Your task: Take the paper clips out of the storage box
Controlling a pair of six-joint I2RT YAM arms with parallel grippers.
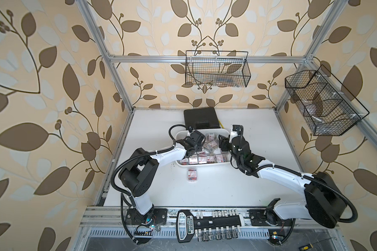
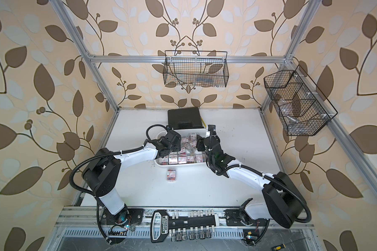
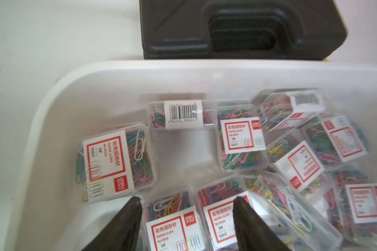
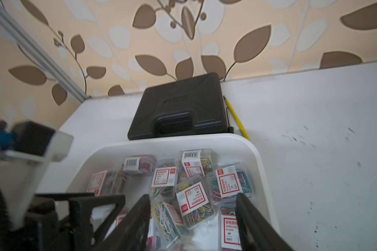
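A white storage box (image 1: 227, 161) holds several clear paper clip packs (image 3: 102, 165) with red-and-white labels. One pack (image 1: 192, 175) lies on the table in front of the box. My left gripper is low over the front-left part of the box; it looks shut on something, probably a paper clip pack below its fingers, though the grip itself is hard to make out. My right gripper hangs over the box's right side with its fingers apart and packs below between them.
A black case (image 2: 183, 117) lies behind the box, with a yellow rod (image 4: 236, 119) beside it. Wire baskets (image 1: 217, 69) hang on the back and right walls. The table is clear at both sides of the box.
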